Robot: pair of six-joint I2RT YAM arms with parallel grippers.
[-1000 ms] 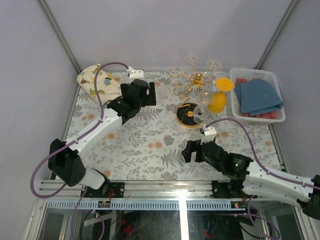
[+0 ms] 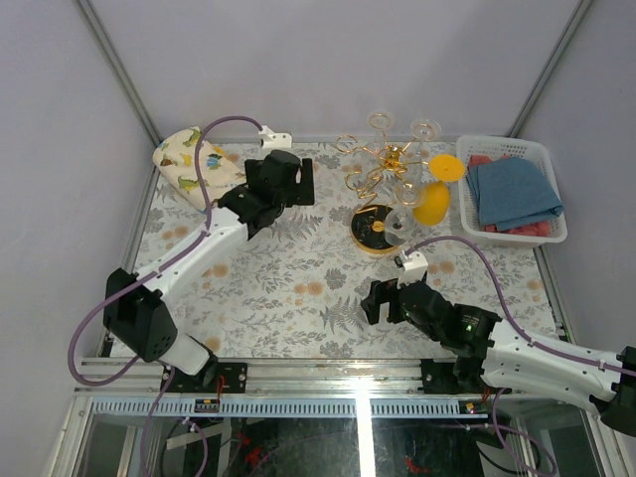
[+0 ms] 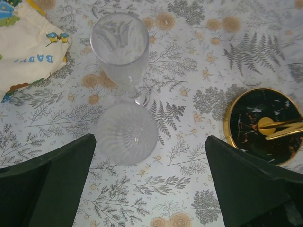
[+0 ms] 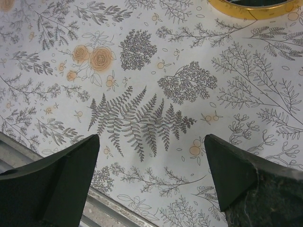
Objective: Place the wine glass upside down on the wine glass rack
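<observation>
A clear wine glass (image 3: 120, 45) shows in the left wrist view, a separate ribbed glass beside it; the top view has them hidden behind the left arm. My left gripper (image 2: 280, 182) is open above the table, its fingers (image 3: 61, 182) standing to either side of the ribbed glass without touching it. The gold wine glass rack (image 2: 388, 164) rises from a round black base (image 2: 373, 229) and carries several glasses. My right gripper (image 2: 381, 301) is open and empty over bare cloth near the front.
A white basket (image 2: 552, 235) holding a blue cloth (image 2: 514, 191) stands at the right. A patterned cloth bundle (image 2: 194, 164) lies at the back left. Yellow pieces (image 2: 433, 203) sit beside the rack. The table's middle is free.
My left gripper is slightly right of where it was a second ago. The right arm stays still.
</observation>
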